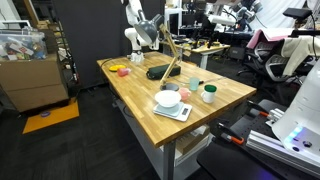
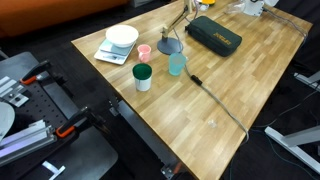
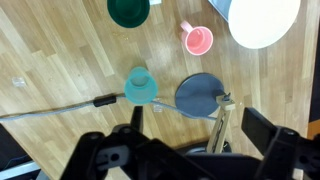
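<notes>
In the wrist view my gripper is open above the wooden table, with nothing held between its widely spread fingers. Below it a translucent teal cup point(image 3: 140, 85) stands near the left finger. A pink cup point(image 3: 197, 40) and a white cup point(image 3: 128, 10) with green inside are farther up that view. At its upper right is a white bowl point(image 3: 262, 20). Exterior view 2 shows the bowl point(image 2: 122, 35) on a flat pale scale point(image 2: 110, 52), beside the pink cup point(image 2: 143, 51). The white cup with green inside point(image 2: 142, 77) stands near the table edge, left of the teal cup point(image 2: 177, 64).
A lamp's round dark base point(image 3: 199, 93) and thin wooden arm stand close to the teal cup. A cable point(image 2: 222, 103) runs across the table. Behind lies a dark zipped case point(image 2: 214, 35). The table's right-hand part in exterior view 2 is mostly clear.
</notes>
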